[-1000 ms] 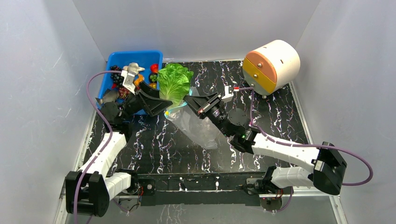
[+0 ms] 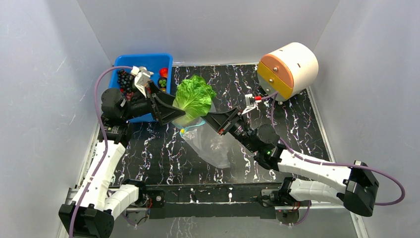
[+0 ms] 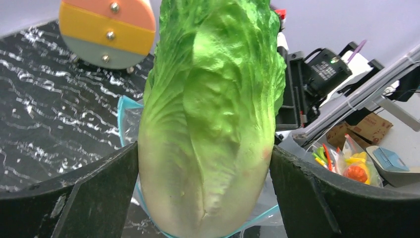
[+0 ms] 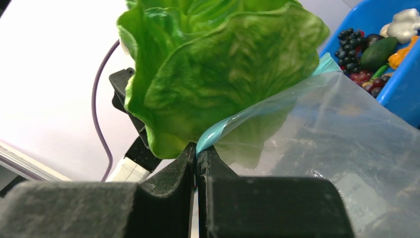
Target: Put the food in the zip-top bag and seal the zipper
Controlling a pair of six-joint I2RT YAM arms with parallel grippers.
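A green lettuce (image 2: 193,96) stands with its pale base inside the mouth of the clear zip top bag (image 2: 212,146); its leaves rise out above the rim. My left gripper is open wide around the lettuce's lower part, a finger on either side. Those fingers look right up against it, though I cannot tell how firmly they touch. Pinched between the fingers of my right gripper is the bag's teal rim (image 4: 214,133), and that gripper is shut. The bag's body slopes down toward the front right in the top view.
At the back left, a blue bin (image 2: 148,59) holds grapes and other food. A round cabinet with a yellow drawer (image 2: 273,81) stands at the back right. Dark marbled tabletop (image 2: 148,166) lies clear at the front.
Lettuce, bag rim and both grippers have shifted right and slightly toward the front over the last second. The lettuce's base stays at the bag's mouth.
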